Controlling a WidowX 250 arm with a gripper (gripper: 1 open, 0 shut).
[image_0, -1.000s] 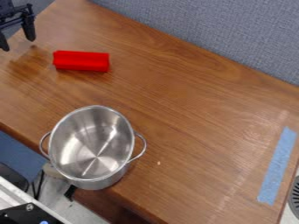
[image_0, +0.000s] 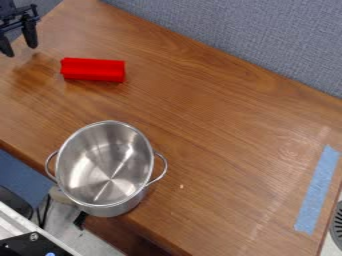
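A red cylinder-like object (image_0: 92, 70) lies on its side on the wooden table (image_0: 227, 120), toward the upper left. A steel pot (image_0: 106, 165) with two wire handles stands at the lower left near the table's front edge, apparently empty. The black gripper (image_0: 19, 36) is at the upper left edge of the camera view, left of the red object and apart from it, partly cut off by the frame. Its fingers appear spread, with nothing visible between them.
A strip of blue tape (image_0: 317, 188) lies along the right side of the table. A grey padded wall (image_0: 254, 30) runs behind the table. The middle and right of the table are clear.
The gripper has shifted very slightly at the left edge. The red object and the pot have not moved.
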